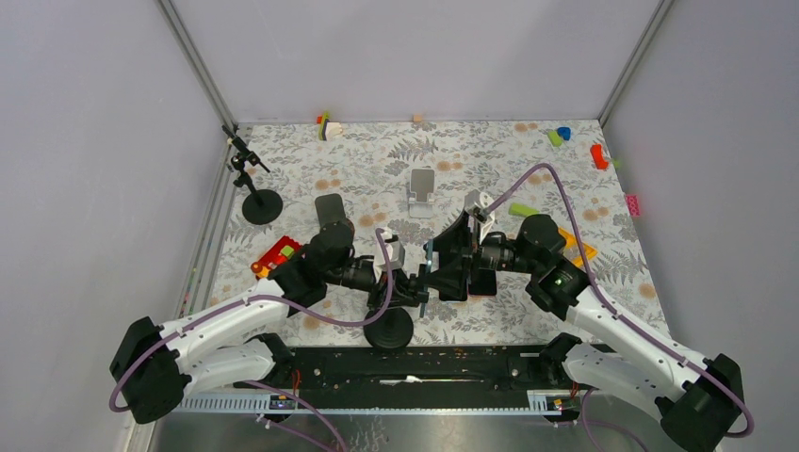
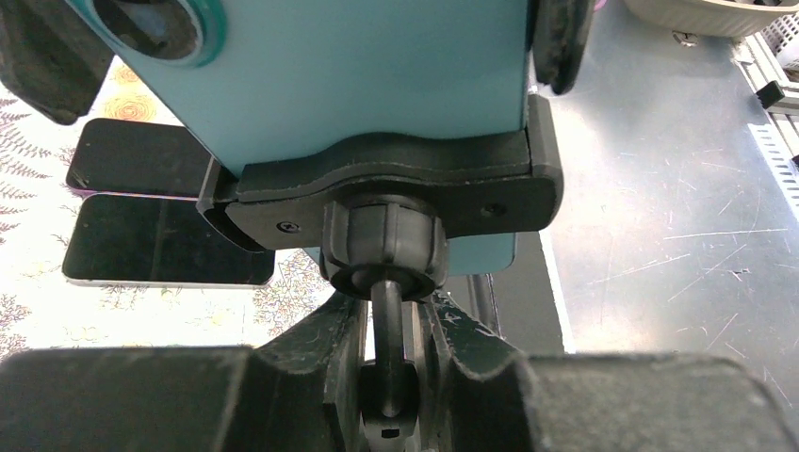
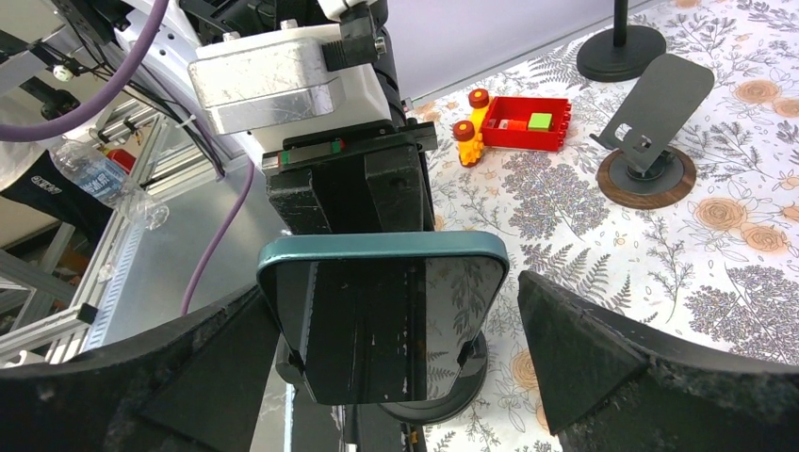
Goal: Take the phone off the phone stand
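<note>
A teal phone sits in the black clamp of the phone stand, its screen towards my right wrist view. My left gripper is shut on the stand, around the stem below the clamp knob. The stand's round base (image 1: 389, 331) shows near the table's front edge. My right gripper is open, one finger (image 3: 193, 363) and the other (image 3: 603, 348) on either side of the phone (image 3: 382, 247). A gap shows between the phone and the right finger; contact on the left side is unclear.
Two dark phones (image 2: 170, 240) lie flat beneath the right hand. A grey stand (image 3: 645, 122), a red tray (image 3: 523, 137) and a black-based holder (image 1: 262, 205) stand to the left. A silver stand (image 1: 421, 191) is further back. The table's back middle is open.
</note>
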